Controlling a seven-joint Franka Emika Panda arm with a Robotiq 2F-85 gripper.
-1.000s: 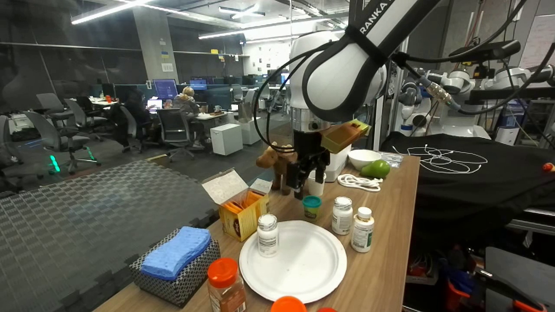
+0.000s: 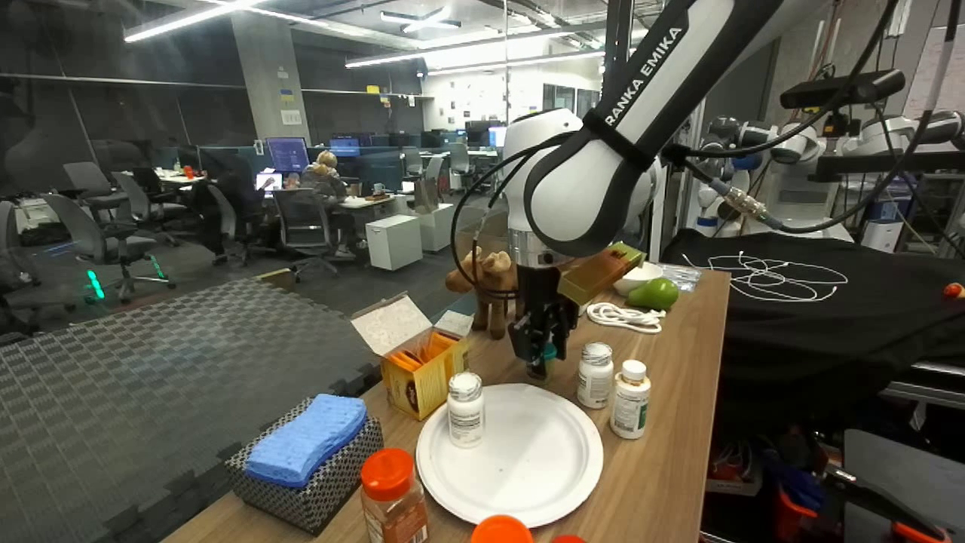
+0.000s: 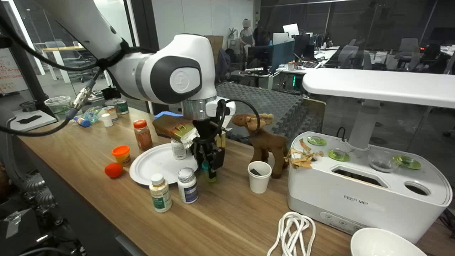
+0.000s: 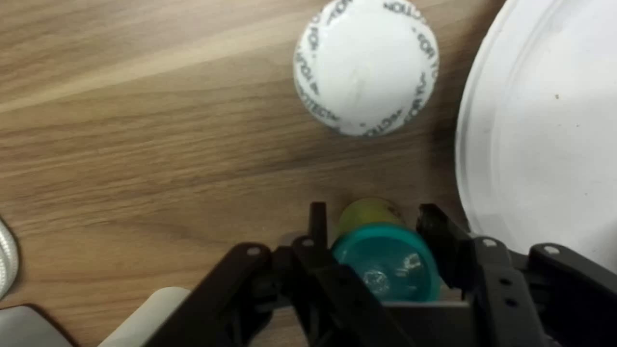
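Observation:
A small tub with a teal lid and a yellow-green body stands upright on the table beside the white plate. My gripper is lowered around it, part open, with one finger on each side. In the wrist view, a narrow gap shows between the left fingertip and the tub's body; the right finger is close against the lid, and contact cannot be told. Both exterior views show the gripper over the tub, hiding much of it. A white bottle stands on the plate's edge.
Two white bottles, one nearer the tub and one farther, stand close by. A box of orange packets, a plush animal and a paper cup are also near. White cord lies past bare table.
My gripper has come down from behind and above the tub, so its fingers now surround the lid. The tub and bottles appear unmoved.

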